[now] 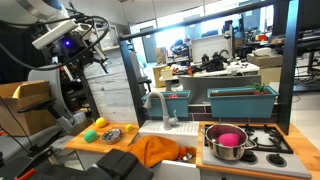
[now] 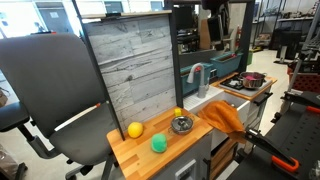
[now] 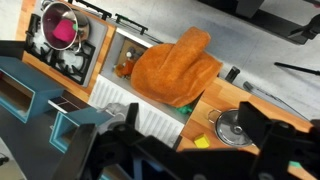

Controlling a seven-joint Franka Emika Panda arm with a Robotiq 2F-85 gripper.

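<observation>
High above the counter hangs my gripper (image 1: 88, 70), pointing down, its dark fingers spread wide apart in the wrist view with nothing between them. Below it an orange cloth (image 3: 176, 68) lies crumpled over the sink (image 3: 152, 118), covering much of it; exterior view 1 shows the cloth (image 1: 155, 150) draping at the front. On the wooden counter to one side sits a metal pot lid or shallow pan (image 3: 232, 127). A silver pot (image 1: 229, 142) with a pink thing (image 1: 230, 140) inside sits on the stove (image 1: 262, 150).
Yellow and green items (image 2: 159, 144) rest on the counter near the lid. A faucet (image 1: 160, 108) rises behind the sink. Teal bins (image 1: 240, 104) hang on a rail at the back. An office chair (image 2: 70, 100) stands beside the counter.
</observation>
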